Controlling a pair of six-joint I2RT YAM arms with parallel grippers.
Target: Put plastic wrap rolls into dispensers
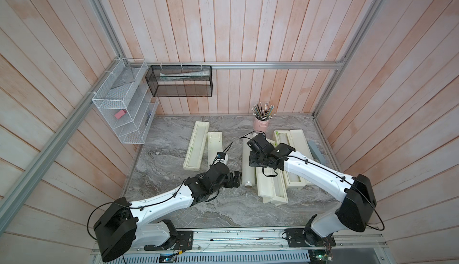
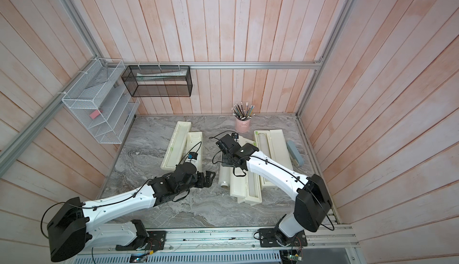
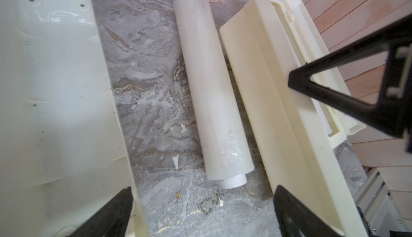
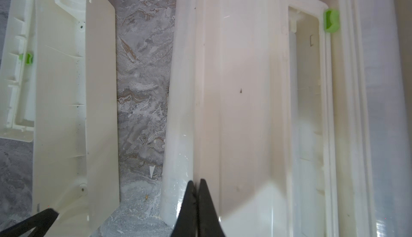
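Note:
A white wrap roll [image 3: 213, 86] lies on the marble counter between an empty cream dispenser base [image 3: 55, 104] and the dispensers on the right. My left gripper is open over the counter just beyond the roll's near end, nothing between its fingers. My right gripper is shut above the long cream lid [image 4: 240, 108] of the middle dispenser, which partly hides the roll in the right wrist view. Whether it touches the lid is unclear. Another dispenser [image 1: 296, 139] stands at the right, and an open part [image 1: 196, 144] lies at the left.
A pink pencil cup [image 2: 243, 124] stands at the back, a blue-grey object [image 2: 294, 152] at the right. A black mesh basket [image 1: 179, 92] and white wire shelves [image 1: 126, 102] hang on the walls. The counter's far left is clear.

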